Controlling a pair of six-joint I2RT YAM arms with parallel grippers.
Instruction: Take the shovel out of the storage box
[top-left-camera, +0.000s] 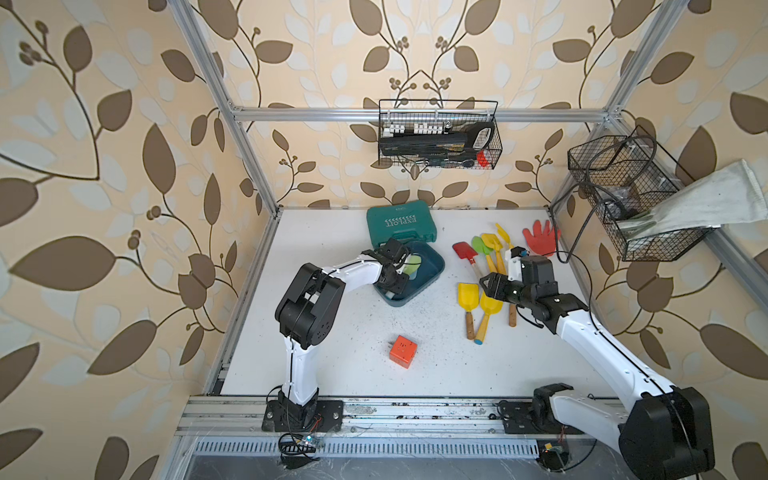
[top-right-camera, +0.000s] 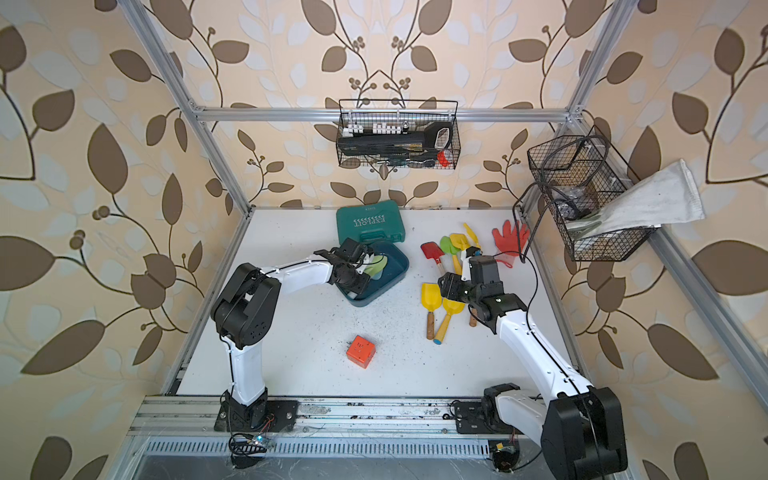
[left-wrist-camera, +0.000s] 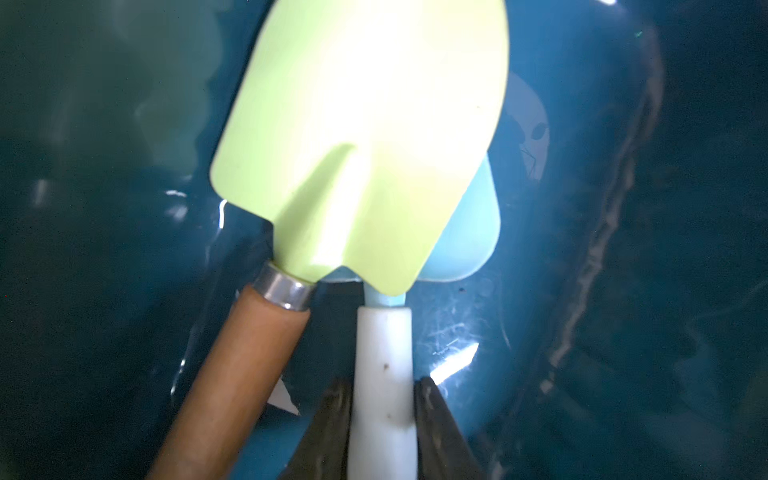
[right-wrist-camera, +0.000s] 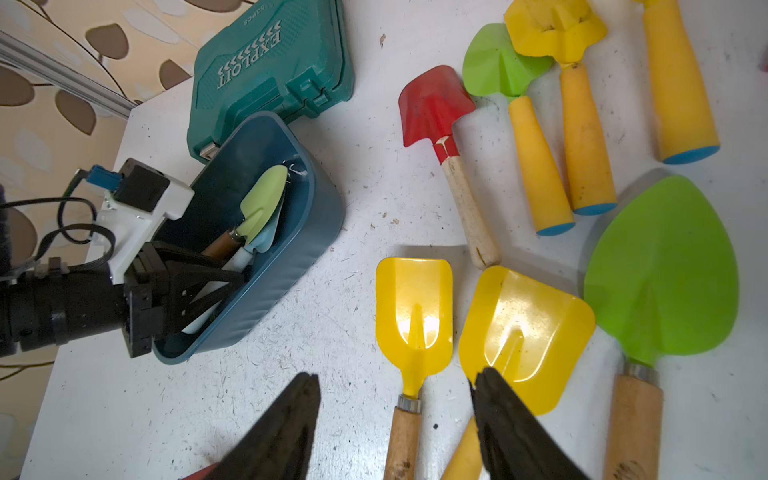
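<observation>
Inside the dark teal storage box (top-left-camera: 432, 280) lie a pale green shovel (left-wrist-camera: 360, 96) with a wooden handle and, partly under it, a light blue shovel (left-wrist-camera: 464, 232) with a white handle (left-wrist-camera: 382, 352). My left gripper is down in the box, shut on that white handle, as the left wrist view shows. My right gripper stands open above the other shovels on the right, with nothing seen held between its fingers.
A green case (top-right-camera: 369, 220) lies behind the box, a red cube (top-right-camera: 361, 351) at the front. Several shovels (right-wrist-camera: 436, 112) and a red glove (top-right-camera: 509, 240) cover the right side. The table's left part is clear.
</observation>
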